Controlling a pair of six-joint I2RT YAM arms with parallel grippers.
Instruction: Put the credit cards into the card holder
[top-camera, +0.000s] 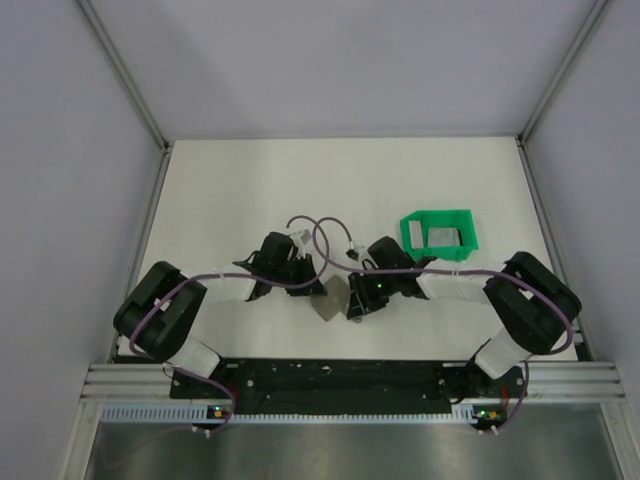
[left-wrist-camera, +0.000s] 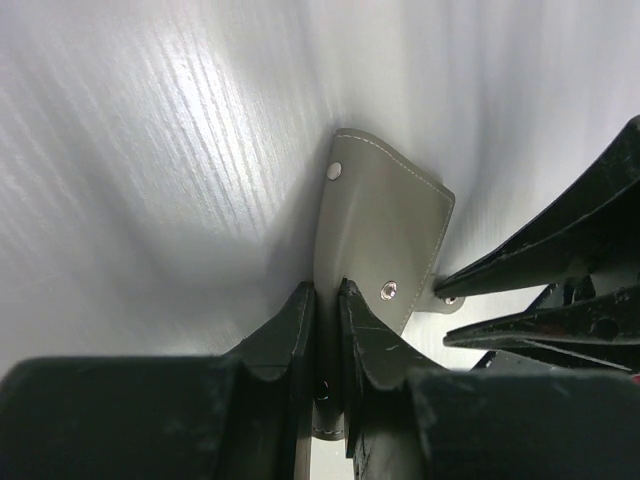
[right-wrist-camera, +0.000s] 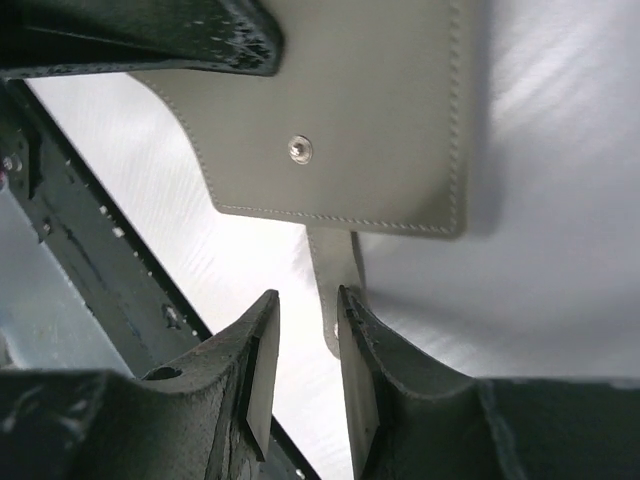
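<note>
A taupe leather card holder (top-camera: 337, 297) with stitched edges and metal snaps stands between my two grippers near the table's front. My left gripper is shut on its folded edge. In the right wrist view, the holder's panel (right-wrist-camera: 370, 130) fills the upper part and its narrow strap (right-wrist-camera: 333, 262) hangs down. My right gripper is part open below that panel, with the strap's end by its right-hand finger; nothing is gripped. Two credit cards, one pale (top-camera: 416, 235) and one greyish (top-camera: 443, 238), appear to lie in the green tray (top-camera: 440, 216).
The green tray sits at the right, behind my right arm. White table is clear at the back and far left. Both grippers work close together, and the table's dark front edge (right-wrist-camera: 95, 215) runs near the right one.
</note>
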